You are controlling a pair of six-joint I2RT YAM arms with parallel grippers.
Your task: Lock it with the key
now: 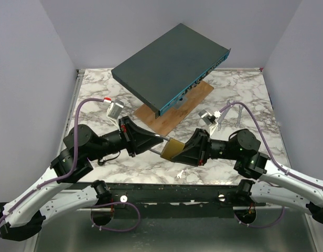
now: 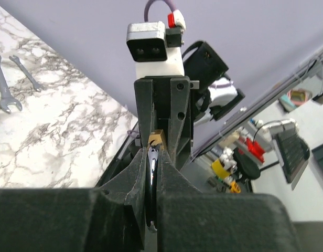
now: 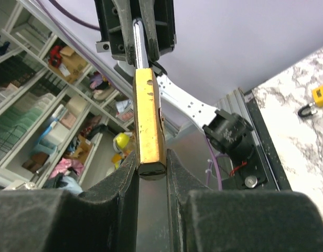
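Note:
A yellow padlock body [image 1: 172, 149] is held above the table between the two arms. My right gripper [image 1: 179, 157] is shut on this body, which stands out past its fingers in the right wrist view. From the body's other end comes the silver shackle [image 3: 140, 47]. My left gripper [image 1: 158, 143] is shut on the shackle, its black fingers pressed against it in the left wrist view. Whether the shackle is fully seated in the body is hard to tell. On the marble lies a small pale metal piece [image 1: 180, 174], perhaps a key.
A large dark box [image 1: 172, 63] overhangs a wooden board [image 1: 195, 101] at the back. Two wrenches lie on the marble to the right. Another yellow item with a black loop rests at the left. Bare marble [image 1: 211, 170] spreads along the front right.

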